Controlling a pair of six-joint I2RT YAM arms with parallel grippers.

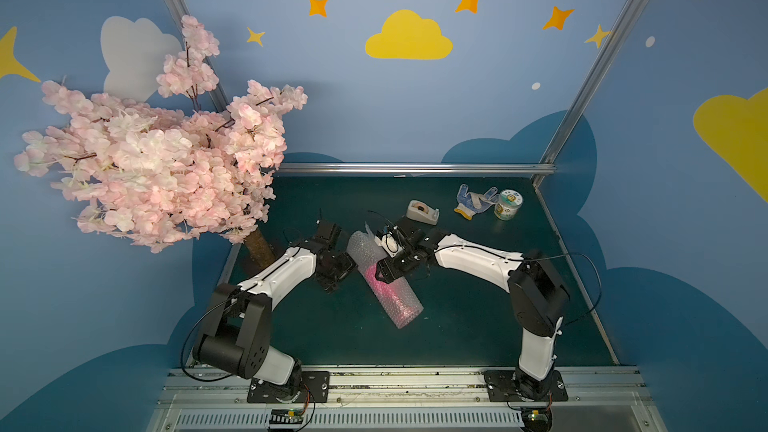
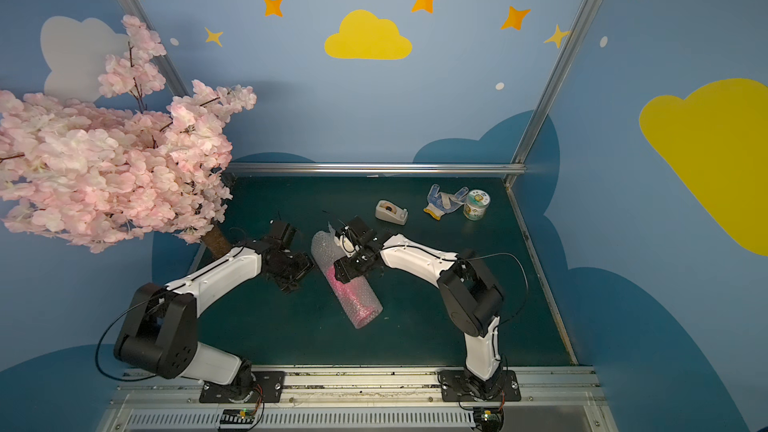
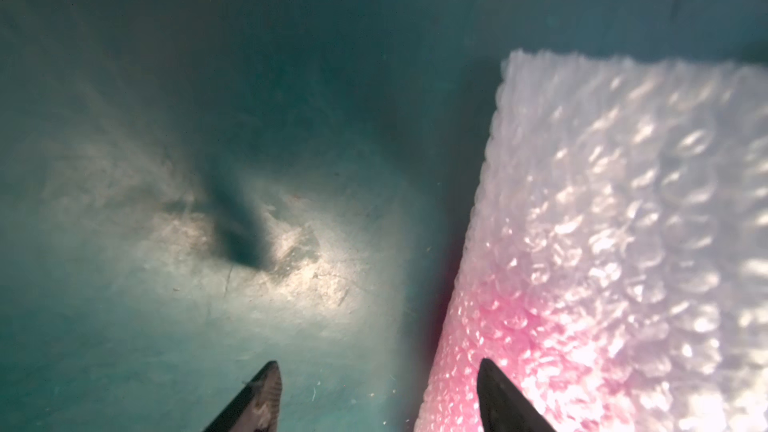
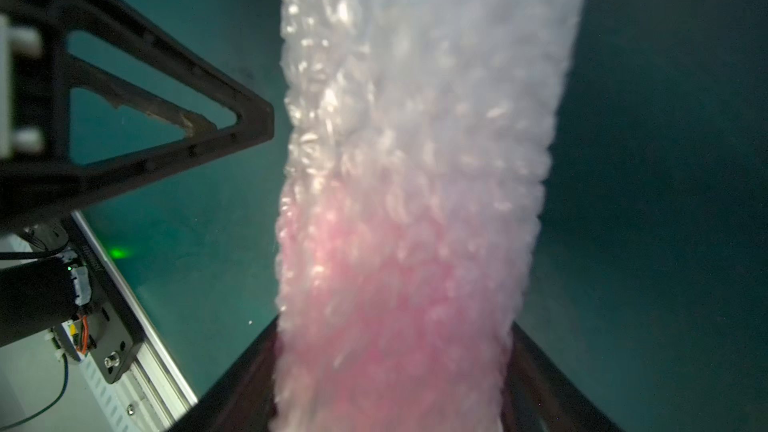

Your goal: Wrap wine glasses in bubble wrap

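Note:
A long roll of bubble wrap, pink showing through it, lies slantwise at the middle of the dark green table. The pink thing inside is blurred by the wrap, so its shape cannot be told. My right gripper straddles the roll, a finger at each side edge; whether both fingers press on it is unclear. Left of the roll, my left gripper is open and low over the table. Its right finger overlaps the roll's edge in the left wrist view, and bare table shows between the fingertips.
At the back stand a white tape dispenser, a blue-and-yellow item and a round patterned tub. A pink blossom tree rises at the left. The front and right of the table are clear.

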